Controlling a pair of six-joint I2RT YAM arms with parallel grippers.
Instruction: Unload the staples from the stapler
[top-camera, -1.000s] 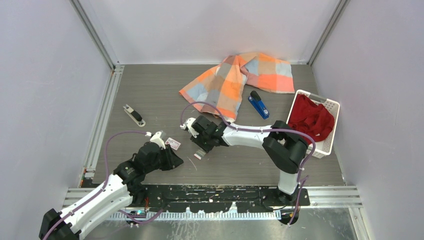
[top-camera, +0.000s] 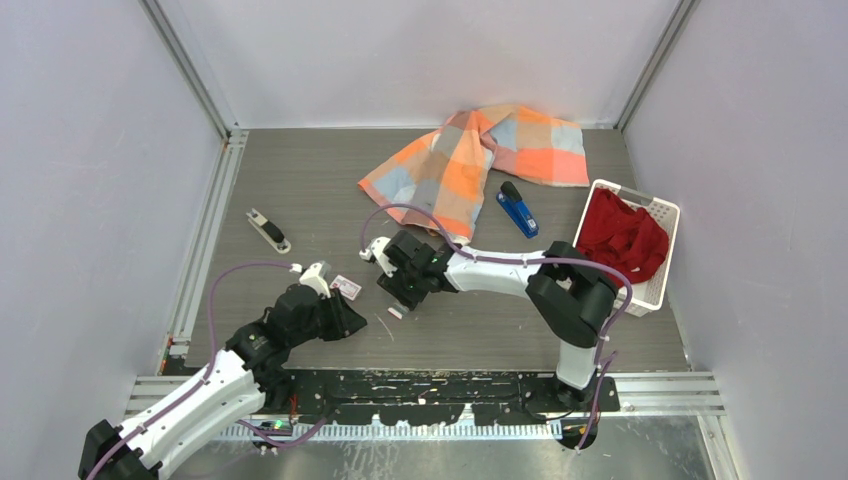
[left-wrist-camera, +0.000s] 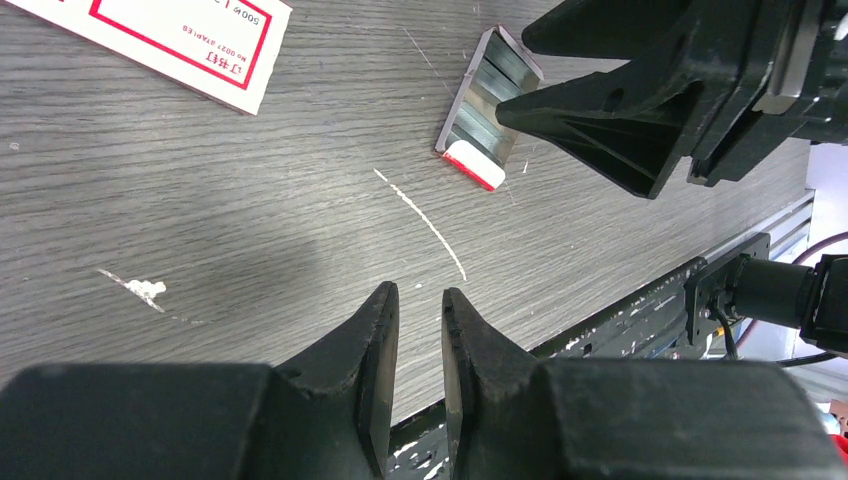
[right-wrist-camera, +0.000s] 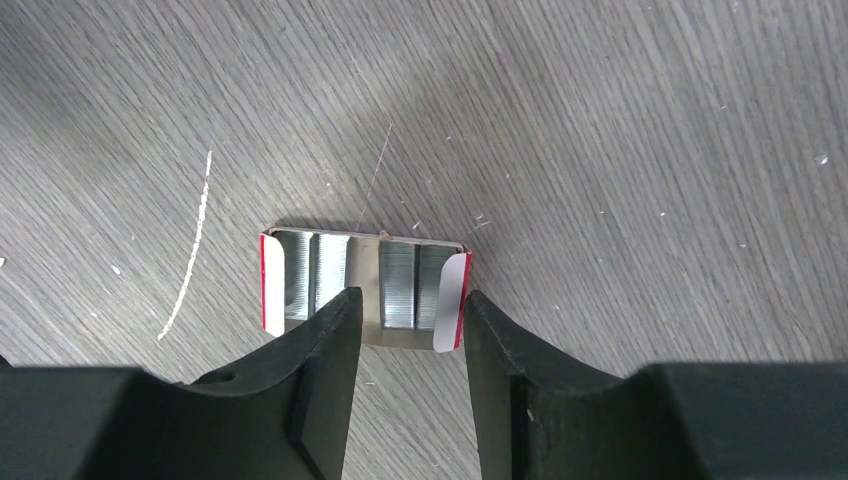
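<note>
An open tray of staple strips (right-wrist-camera: 398, 285) lies on the table, its end flaps white and red. My right gripper is over it with fingers part open, tips at the tray's right portion; in the left wrist view they reach over the tray (left-wrist-camera: 480, 110). My left gripper is shut with nothing between its fingers, left of the tray. A staple box (top-camera: 346, 287) lies nearby. A blue stapler (top-camera: 517, 210) lies at the right, and a white-and-black stapler (top-camera: 268, 231) at the left.
A checked cloth (top-camera: 460, 160) covers the back middle. A white basket (top-camera: 660, 280) with red cloth stands at the right. Scratches mark the tabletop. Bare table lies at the back left.
The right gripper has shifted very slightly around the staple tray in the top view. The left arm and the other objects look unchanged.
</note>
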